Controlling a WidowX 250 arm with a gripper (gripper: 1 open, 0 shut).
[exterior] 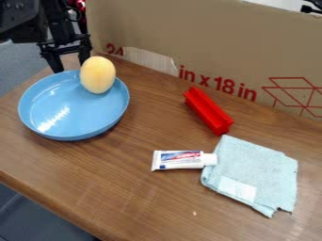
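At the top left, my black gripper point(67, 58) hangs open above the back of a blue plate point(70, 115), with nothing seen between its fingers. A yellow oval object point(98, 75) rests on the plate's back right part, just right of the gripper. A red block point(208, 109) lies on the wooden table at the centre right. A white toothpaste tube point(179, 160) lies at the lower middle, beside a folded light blue cloth point(255, 169).
A large cardboard sheet point(227, 42) stands along the back of the table point(126, 193). The middle and front of the table between plate and tube are clear. The table's edge runs along the left.
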